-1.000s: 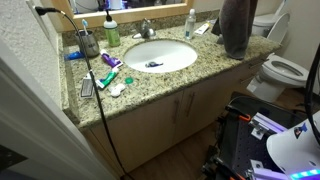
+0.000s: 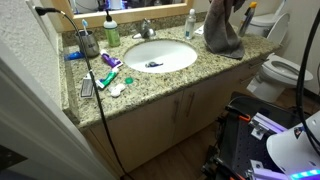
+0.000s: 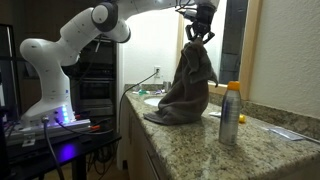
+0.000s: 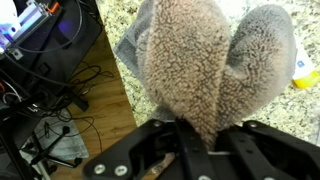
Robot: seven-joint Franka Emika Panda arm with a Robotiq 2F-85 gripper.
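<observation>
A grey-brown towel hangs from my gripper, which is shut on its upper part. Its lower end spreads over the granite counter in exterior view 2. In exterior view 1 the towel hangs over the counter's right end, and the gripper is mostly cut off by the top edge. The towel fills the middle of the wrist view and hides the fingertips.
The white sink basin holds a small dark item. A metal bottle stands on the counter near the towel. A soap bottle, a cup and several small items lie left of the sink. Dark cables hang below the counter.
Within the last second the towel has shifted left in exterior view 1, and its lower part has spread sideways. The items around the sink stay where they were.
</observation>
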